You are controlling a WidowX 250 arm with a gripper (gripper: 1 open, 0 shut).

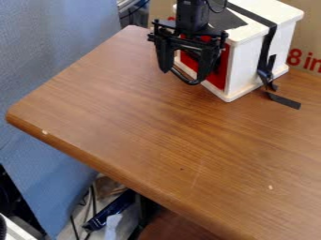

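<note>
My black gripper [189, 58] hangs over the back of the wooden table [126, 131], in front of a white box [247, 47] with a red front panel [221, 70]. Its fingers point down and partly hide the red panel; whether they are apart or closed on anything is hard to tell at this size. Black straps run over the box, and one lies loose on the tabletop to the right.
Most of the tabletop is clear. A cardboard box [305, 52] stands behind at the right. A blue-grey padded surface [51, 66] lies beyond the table's left edge, with cables and clutter below.
</note>
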